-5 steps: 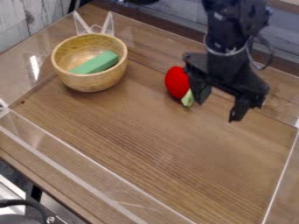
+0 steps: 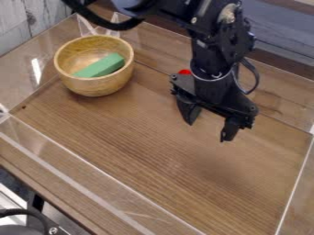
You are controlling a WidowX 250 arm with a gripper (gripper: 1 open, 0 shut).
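The black gripper (image 2: 207, 124) hangs over the middle right of the wooden table, its fingers open and pointing down. A small red object (image 2: 185, 72) shows just behind the arm, mostly hidden by it. The small green item seen earlier lies behind the gripper.
A round wooden bowl (image 2: 69, 81) at the upper left holds a green block (image 2: 101, 66). The front and left middle of the table are bare. A grey wall or rim runs along the back.
The gripper has swung from the right toward the centre and nearer the camera. It now covers the small green item and most of the red object that showed earlier.
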